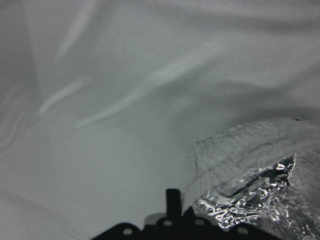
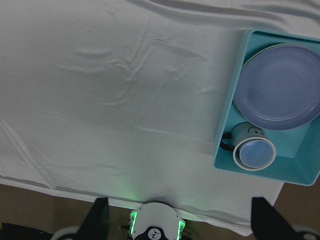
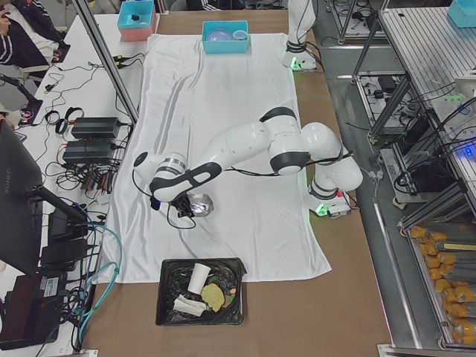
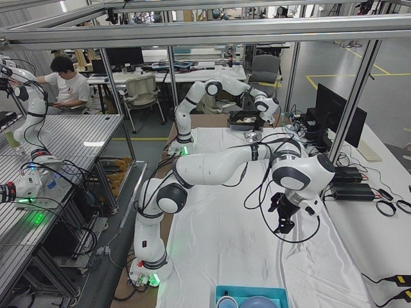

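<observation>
A crumpled silver foil bundle (image 3: 201,205) is held up above the white cloth (image 3: 219,97) by my left gripper. My left gripper (image 3: 181,207) is at its left side; in the left wrist view its dark fingers sit close together at the foil's pale edge (image 1: 250,140), and they pinch it. My right gripper hangs open over the cloth, nothing between its fingers, beside a teal bin (image 2: 222,125) holding purple plates (image 2: 277,87) and cups (image 2: 254,153).
A black lined bin (image 3: 167,294) with a white cylinder, pale cloth and a yellow item stands beyond the cloth's edge. The cloth between the bins is mostly clear.
</observation>
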